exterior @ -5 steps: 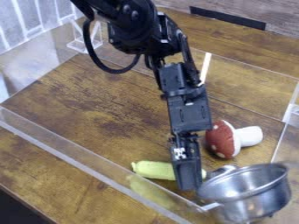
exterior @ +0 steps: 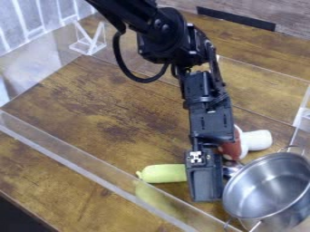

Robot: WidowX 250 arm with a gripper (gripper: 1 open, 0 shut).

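My black gripper (exterior: 206, 172) reaches down to the lower right, just left of a steel pot (exterior: 273, 186) at the bottom right corner. A pale yellow-green vegetable (exterior: 161, 173) lies on the wooden floor, its right end hidden by the gripper. A red and white mushroom-like toy (exterior: 252, 141) lies behind the pot, partly hidden by my arm. The fingertips are hard to make out, but the gripper looks open. Something shiny shows between it and the pot.
Clear plastic walls (exterior: 85, 168) enclose the wooden surface (exterior: 85, 109). The left and middle of that surface are clear. A clear plastic support stands at the back left.
Over the last second my gripper has moved right and slightly down, to beside the pot, covering more of the red toy. The pot looks slightly shifted.
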